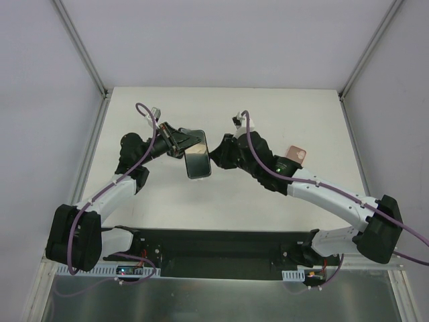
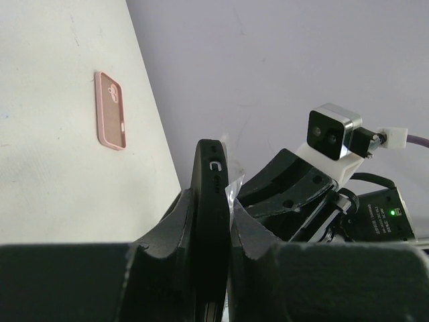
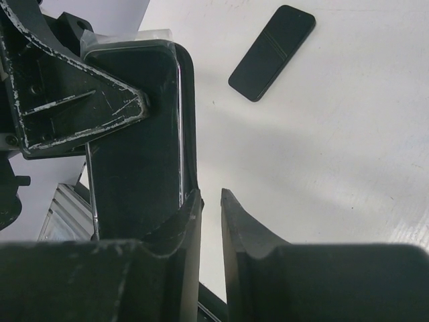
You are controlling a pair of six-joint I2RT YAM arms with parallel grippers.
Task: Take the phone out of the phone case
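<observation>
A black phone in a black case, with clear film over its face, is held upright between the arms. My left gripper (image 1: pixel 190 139) is shut on it near its upper part, the clear film edge showing at the top. My right gripper (image 1: pixel 216 155) is at the phone's right edge, its left finger against the edge of the phone and case; what exactly lies between its tips is hard to see.
A second black phone (image 3: pixel 271 54) lies on the white table behind, mostly hidden in the top view. A pink case (image 1: pixel 295 154) (image 2: pixel 110 111) lies at the right of the table. The front table is clear.
</observation>
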